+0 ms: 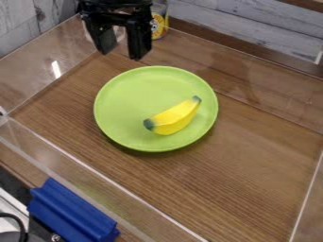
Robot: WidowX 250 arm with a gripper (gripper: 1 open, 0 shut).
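Note:
A yellow banana (pixel 175 115) lies on a light green plate (pixel 127 99) in the middle of the wooden surface. Above the plate, at the top of the view, my black gripper (pixel 121 40) hangs open, its two fingers apart with nothing seen between them. The upper part of the gripper is cut off by the frame's edge.
A can with a yellow label (pixel 159 21) stands behind the gripper. Blue plastic pieces (pixel 70 210) sit at the lower left, outside the wooden surface. The right side of the wood (pixel 252 161) is bare.

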